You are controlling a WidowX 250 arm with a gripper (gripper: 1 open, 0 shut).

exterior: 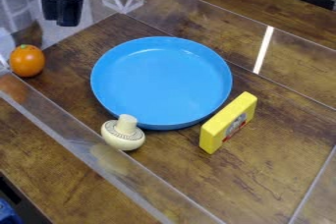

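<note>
The black gripper (62, 6) is at the top left, above and behind an orange fruit (28, 60); whether its fingers are open or shut cannot be made out. A blue plate (161, 81) lies in the middle. A pale mushroom (124, 138) lies below the plate, and a yellow box (229, 122) with a printed side stands at its lower right.
The wooden table (262, 179) has open room to the right and at the bottom. A clear plastic edge runs diagonally along the left, and a white strip (261, 48) lies right of the plate.
</note>
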